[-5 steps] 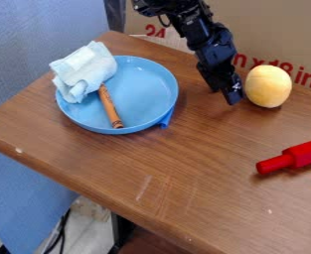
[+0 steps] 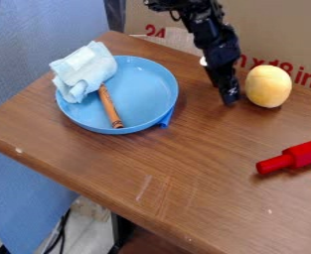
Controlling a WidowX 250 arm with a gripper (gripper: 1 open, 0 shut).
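Observation:
The black gripper points down just above the tabletop, right of the blue plate and left of a round pale-yellow ball-like object. Whether its fingers are open or shut is hard to see. The blue plate holds a folded white cloth at its back left and a brown stick-like item lying across it.
A red rolling pin lies at the right edge of the wooden table. A blue item shows under the plate's right rim. Cardboard stands behind the table. The front middle of the table is clear.
The arm has shifted slightly right, and the gripper now points more steeply down. The other things look unmoved.

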